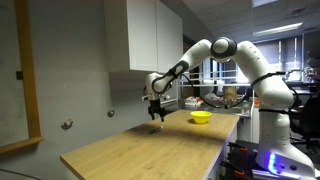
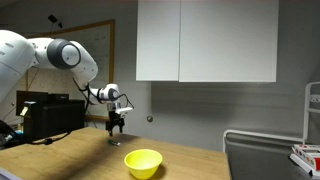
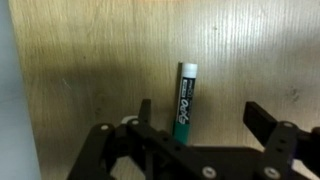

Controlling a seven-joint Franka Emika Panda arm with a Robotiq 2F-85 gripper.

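A dark marker with a white end and a green band [image 3: 186,95] lies on the wooden table. Seen from the wrist, it sits between the two black fingers, with a gap on each side. My gripper is open and holds nothing. In exterior view 1 the gripper [image 1: 157,118] points down above the marker [image 1: 155,131], clear of the tabletop. Exterior view 2 also has the gripper [image 2: 118,124] above the marker [image 2: 114,142]. The marker's lower end is partly hidden by the gripper in the wrist view.
A yellow bowl [image 2: 143,163] stands on the table, well away from the gripper. White cabinets [image 2: 228,45] hang on the wall above. Much of the tabletop [image 1: 120,155] toward the front is bare.
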